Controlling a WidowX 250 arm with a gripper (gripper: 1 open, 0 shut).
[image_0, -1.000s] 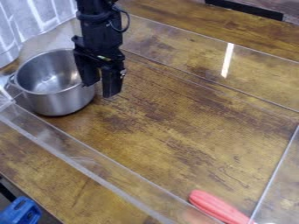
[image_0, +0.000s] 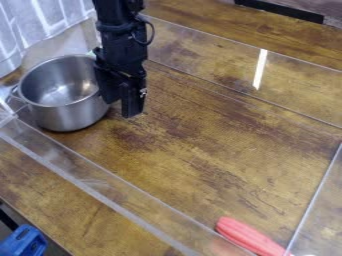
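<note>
A steel pot (image_0: 60, 100) sits at the upper left of the wooden table. The black arm comes down from the top, and its gripper (image_0: 128, 98) is low beside the pot's right rim, partly over it. I cannot make out whether its fingers are open or shut, or whether they touch the pot.
A red object (image_0: 251, 236) lies at the lower right, and a blue object (image_0: 24, 245) sits at the bottom left corner. Clear plastic walls run around the work area. The middle and right of the table are otherwise clear.
The arm and gripper have shifted slightly to the right. The pot looks almost unmoved.
</note>
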